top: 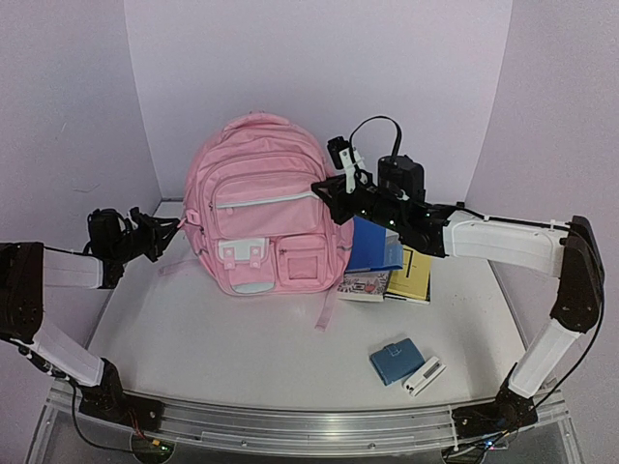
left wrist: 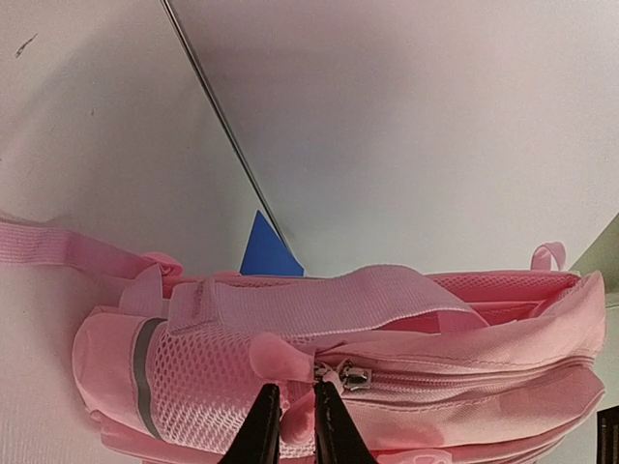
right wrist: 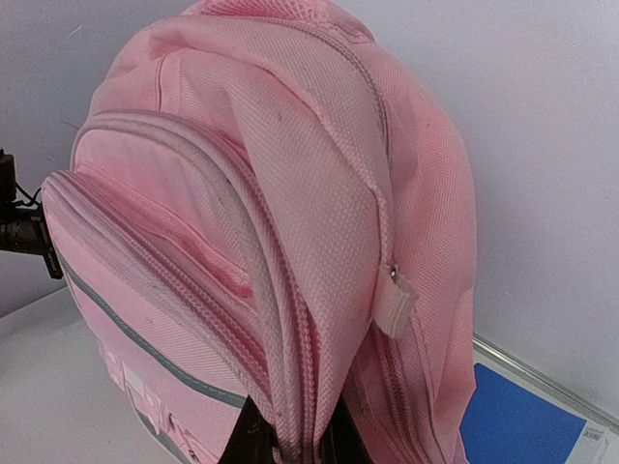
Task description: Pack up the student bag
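Observation:
The pink backpack (top: pixel 266 203) stands upright at the back of the table, its front facing the top camera. At its left side is my left gripper (top: pixel 180 223); in the left wrist view its fingers (left wrist: pixel 253 427) are close together on a pink zipper pull (left wrist: pixel 298 418), beside a metal slider on the bag's side. My right gripper (top: pixel 324 193) is at the bag's right edge, shut on a fold of pink fabric beside a zipper, between its fingers. A blue folder (top: pixel 372 246), a patterned book (top: pixel 364 284) and a yellow book (top: pixel 411 275) lie right of the bag, partly covered.
A blue wallet-like case (top: pixel 397 361) and a small white device (top: pixel 424 376) lie near the front right. Front left and centre of the table are bare. Grey walls close in the sides and back. A pink strap (top: pixel 326 307) trails from the bag onto the table.

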